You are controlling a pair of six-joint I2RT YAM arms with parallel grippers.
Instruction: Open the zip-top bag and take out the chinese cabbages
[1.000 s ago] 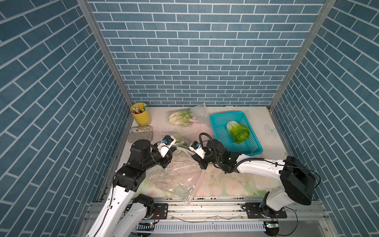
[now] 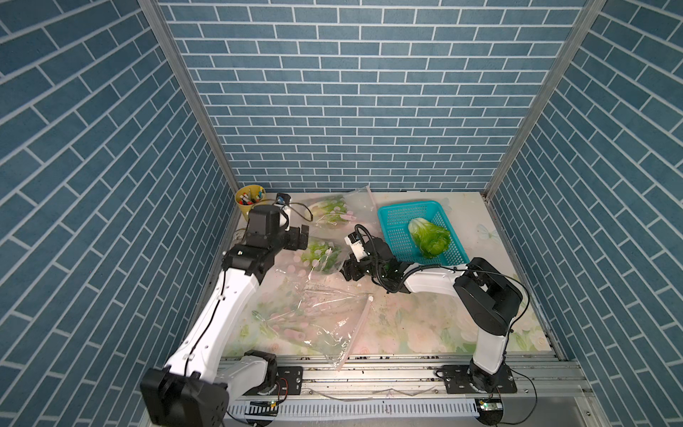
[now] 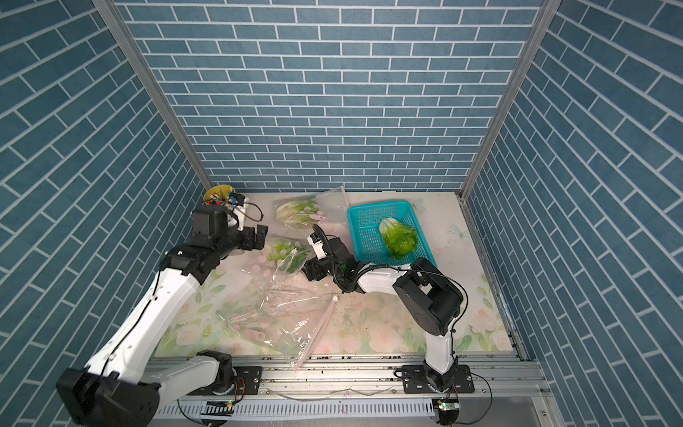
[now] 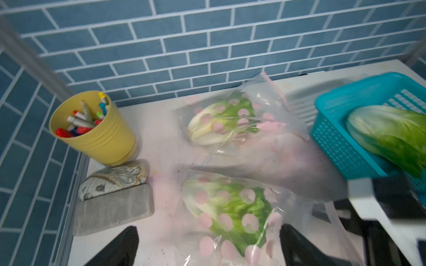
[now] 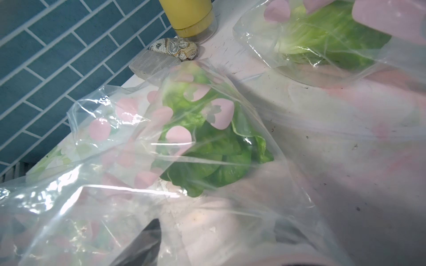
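Observation:
Two clear pink-dotted zip bags each hold a Chinese cabbage: the rear bag (image 4: 277, 116) and the middle bag (image 4: 202, 196), whose cabbage (image 5: 213, 155) shows leafy end toward the right arm. A flat empty bag (image 2: 320, 323) lies in front. One bare cabbage (image 2: 430, 240) rests inside the turquoise basket (image 2: 405, 205). My left gripper (image 2: 303, 237), blurred, stands open above the left end of the middle bag. At that bag's right end is my right gripper (image 2: 348, 272), open; in the right wrist view, clear film covers part of its fingers (image 5: 148, 243).
A yellow cup of pens (image 4: 106, 137), a patterned pouch (image 4: 113, 178) and a grey block (image 4: 113, 208) stand at the left. The right front table (image 2: 441, 323) is clear. Brick-patterned walls close in the back and sides.
My left arm has swung away from the front edge, over the middle bag's left end, and now hides the pouch. My right gripper has shifted slightly left and back.

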